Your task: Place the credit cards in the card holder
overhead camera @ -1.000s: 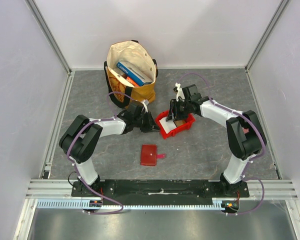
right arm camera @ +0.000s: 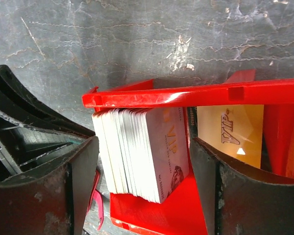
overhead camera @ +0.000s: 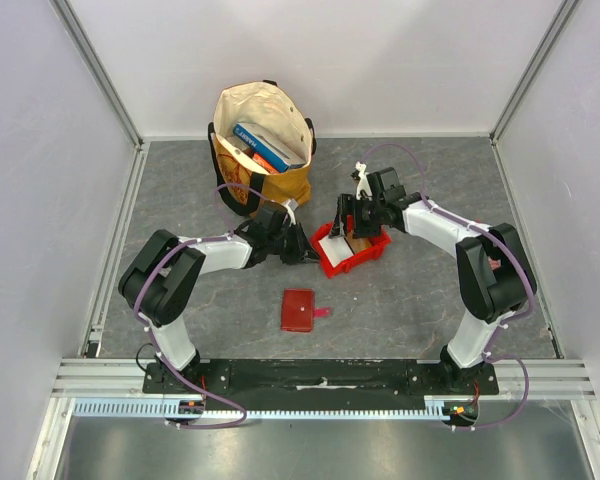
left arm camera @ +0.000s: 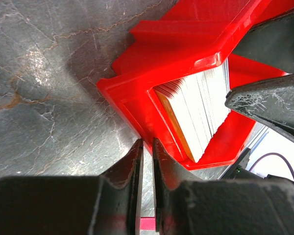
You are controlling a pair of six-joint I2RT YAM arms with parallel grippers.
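A red open-topped tray (overhead camera: 358, 258) holds a stack of white-edged cards (right arm camera: 130, 152), standing on edge against one end. Another card, yellow-gold (right arm camera: 235, 134), lies in the tray to the right of the stack. My left gripper is shut on the tray's rim at its left end. Over the tray, my right gripper stands open, one finger to each side of the stack; whether the pads touch the cards I cannot tell. In front lies a flat dark red case (overhead camera: 297, 311) with a pink tab (overhead camera: 322, 312).
A yellow and cream bag (overhead camera: 290, 185) with books (overhead camera: 260, 147) in it stands behind the left arm. Grey table surface (overhead camera: 400, 300) is clear to the front right of the tray.
My right gripper's fingers have spread wider apart above the stack. The left gripper, the tray and the dark red case have not moved.
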